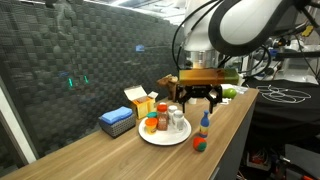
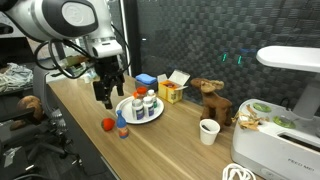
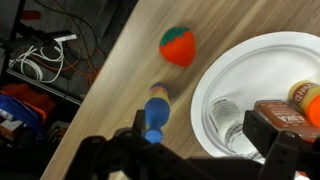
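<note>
My gripper (image 1: 198,108) hangs open above the counter, between the white plate (image 1: 158,140) and a small blue-topped bottle (image 1: 204,124). Nothing shows between its fingers. In the wrist view the bottle (image 3: 155,112) appears beside the left finger, while a white-capped jar (image 3: 230,122) on the plate (image 3: 213,78) lies near the right one. A red strawberry-like piece with a green end (image 3: 177,46) rests on the bare counter, apart from both. The plate also bears an orange-capped jar (image 1: 151,125) and several other jars, partly hidden behind one another.
Behind the plate are a yellow open box (image 2: 176,85) and a blue box (image 1: 117,121). A brown toy moose (image 2: 214,100), a white cup (image 2: 208,131) and a white appliance (image 2: 280,140) stand farther along. Clear counter (image 2: 165,150) lies in front of the moose and cup.
</note>
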